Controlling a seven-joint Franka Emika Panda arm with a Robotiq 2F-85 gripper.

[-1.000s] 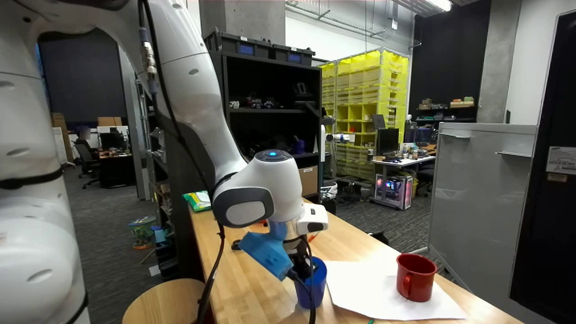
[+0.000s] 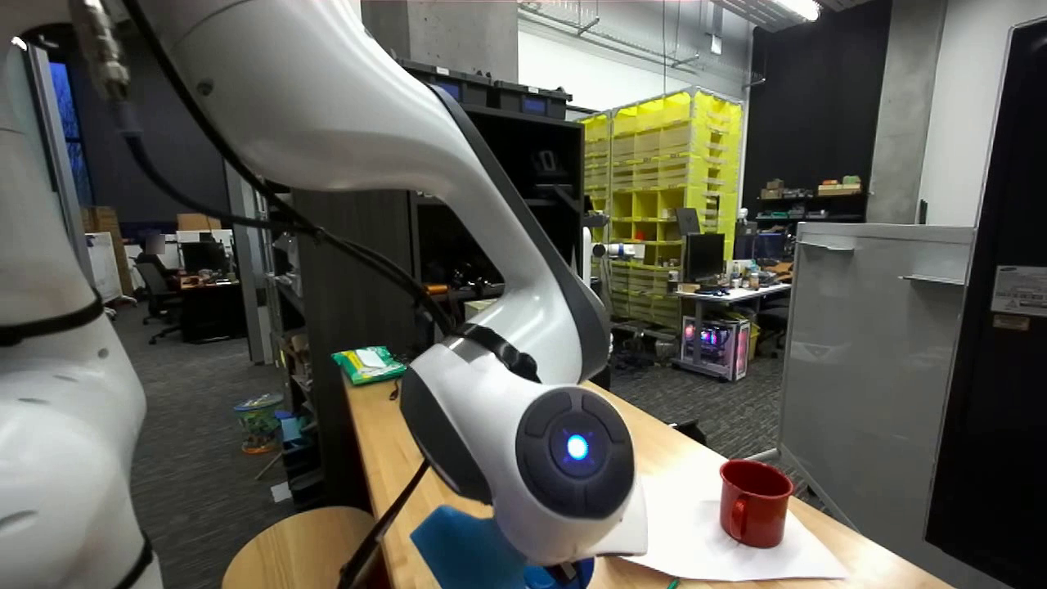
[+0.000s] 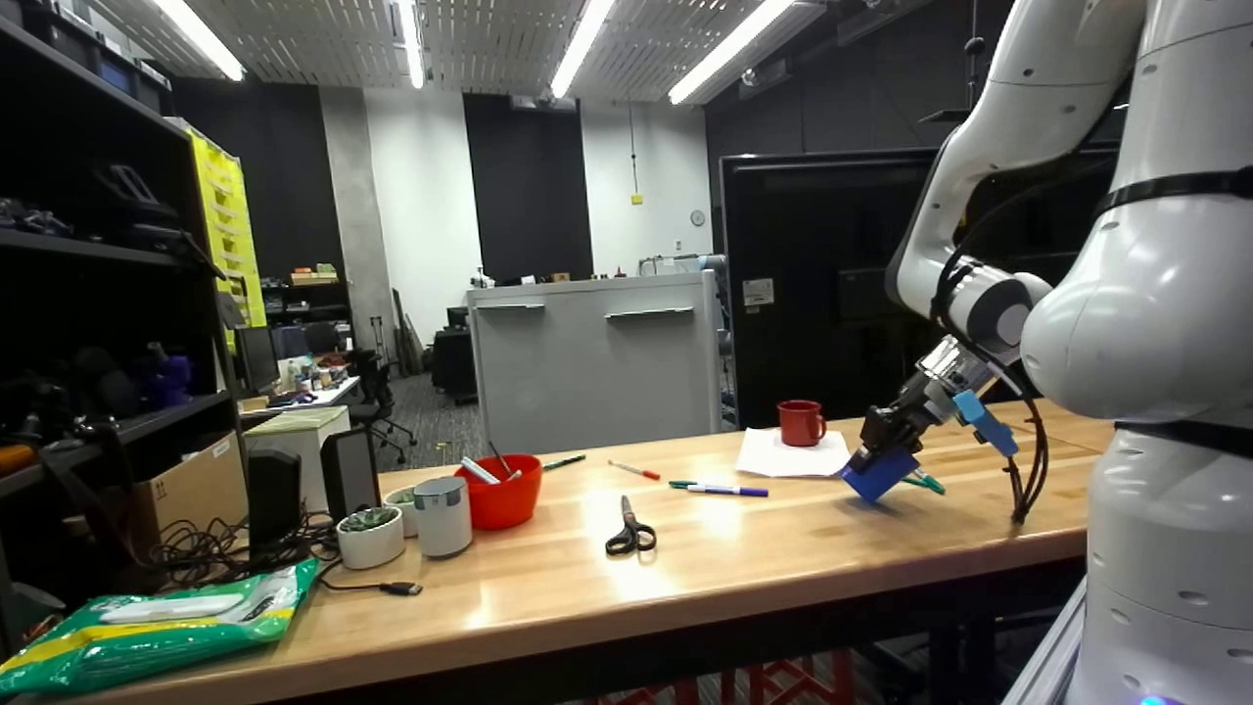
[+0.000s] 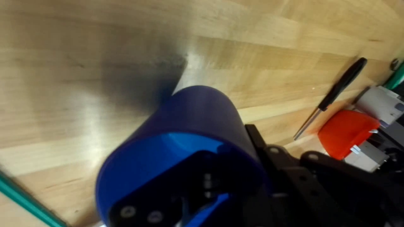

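Observation:
A blue cup (image 4: 200, 113) is gripped at its wall by my gripper; one black finger reaches inside the cup and the other lies along its outside. In exterior view 2 the blue cup (image 3: 881, 472) is tilted, low over the right part of the table, with the gripper (image 3: 889, 433) coming down to it at a slant. Whether its edge touches the wood is hard to tell. Exterior view 1 shows only a bit of the cup, mostly behind the arm. A red mug (image 2: 756, 502) stands upright on a white sheet of paper (image 2: 805, 555).
Pens (image 3: 719, 489), scissors (image 3: 630, 529) and a red bowl (image 3: 505, 493) holding several pens lie leftward in exterior view 2. A green marker (image 3: 924, 482) rests right by the cup. Left of the bowl are a grey cup (image 3: 443, 517) and small plants. The front middle is clear.
A second ago the arm pointed down with the cup upright. The wrist has since swung over and tilted the cup. The red mug and paper have stayed put.

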